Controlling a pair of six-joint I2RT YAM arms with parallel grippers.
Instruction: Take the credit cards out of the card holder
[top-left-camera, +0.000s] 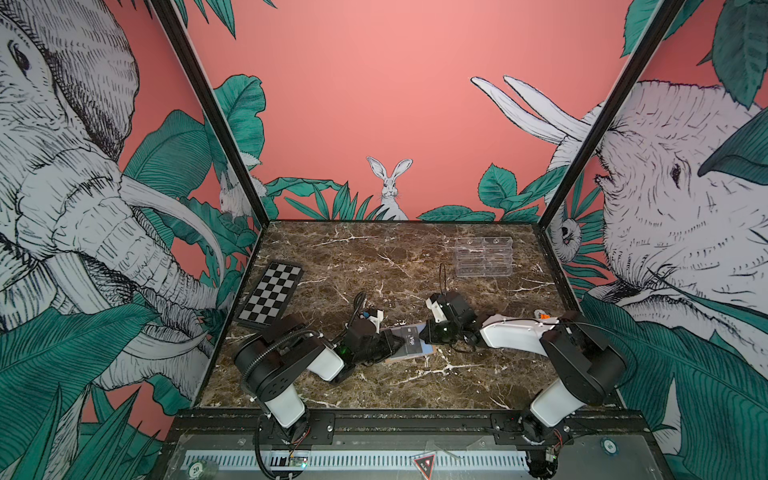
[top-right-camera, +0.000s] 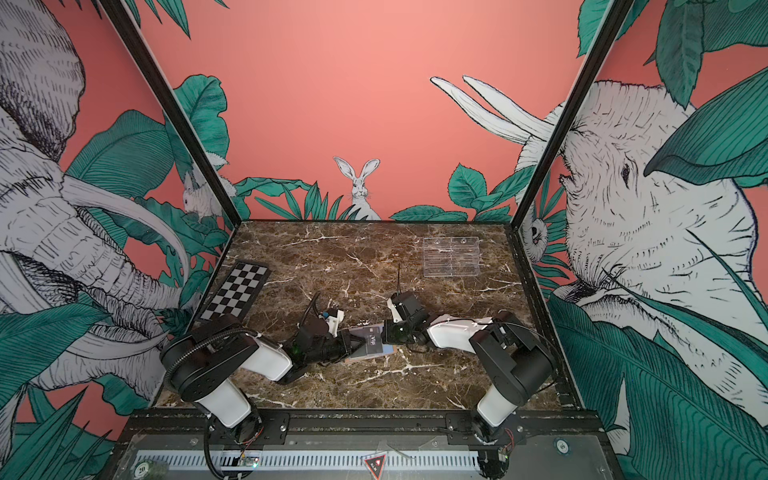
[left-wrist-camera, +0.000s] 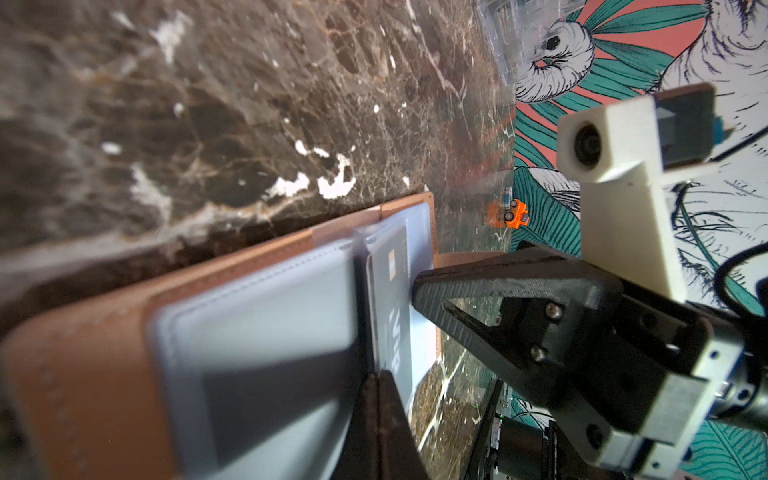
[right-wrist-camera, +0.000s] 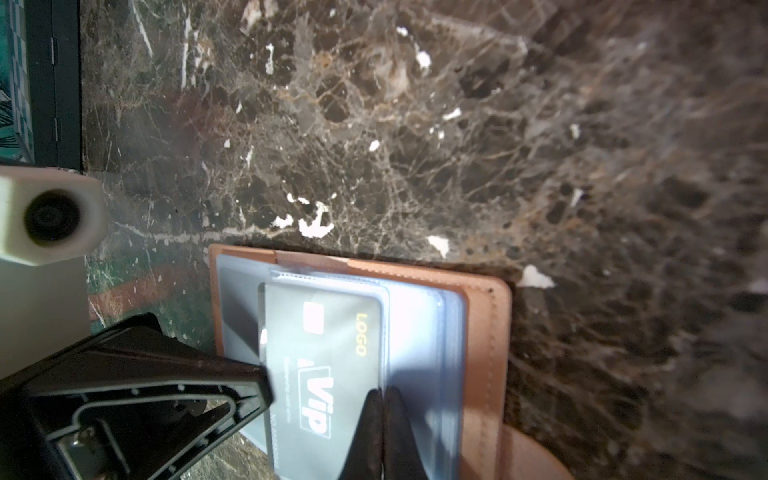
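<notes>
A tan card holder lies open on the table, with clear bluish sleeves. A grey card marked "Vip" and "LOGO" sits in the top sleeve, its left edge peeking slightly past the sleeve's opening. At that edge my left gripper is shut, its fingertips pinching the card's rim. On the card's opposite side, my right gripper is shut with its tips down at the sleeve's edge; whether plastic is caught between them is hidden. From above, both grippers partly cover the holder.
A clear compartmented tray stands at the back right, and a checkered board lies at the left. A small orange toy is near the right side. Free tabletop surrounds the holder behind and in front.
</notes>
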